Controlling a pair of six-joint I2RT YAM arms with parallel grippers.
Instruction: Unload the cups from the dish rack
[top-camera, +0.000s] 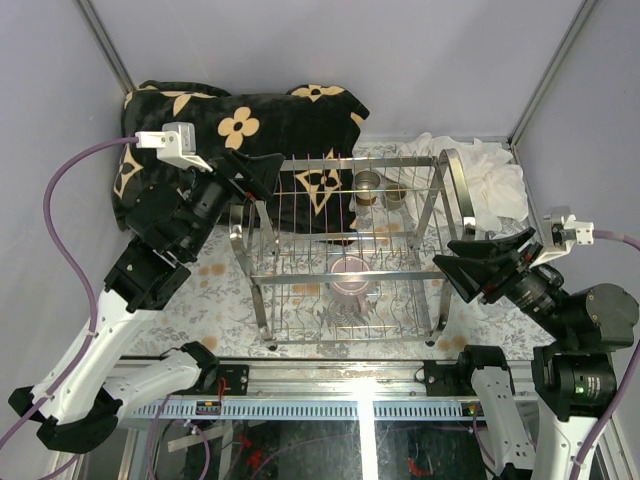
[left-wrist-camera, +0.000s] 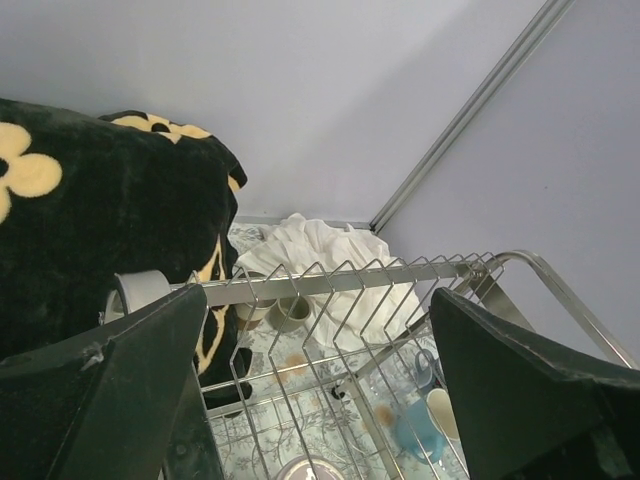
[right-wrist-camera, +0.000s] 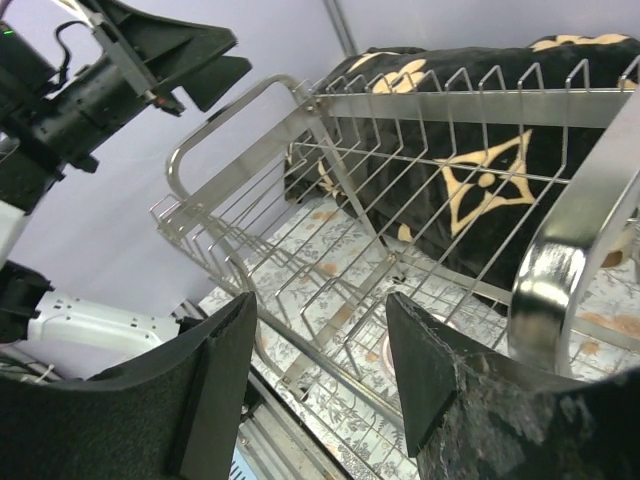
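A steel wire dish rack (top-camera: 340, 275) stands mid-table. A pink mug (top-camera: 350, 282) and two metal cups (top-camera: 366, 187) show through its wires. In the left wrist view a blue mug (left-wrist-camera: 415, 435) is low at right. My left gripper (top-camera: 255, 178) hangs over the rack's rear left corner, fingers apart, nothing visible between them. My right gripper (top-camera: 452, 265) is open at the rack's right side, empty, hiding much of the cups there in the top view.
A black patterned cushion (top-camera: 180, 120) lies behind the rack at left. White cloth (top-camera: 490, 180) is crumpled at back right. Patterned table surface is clear at front left.
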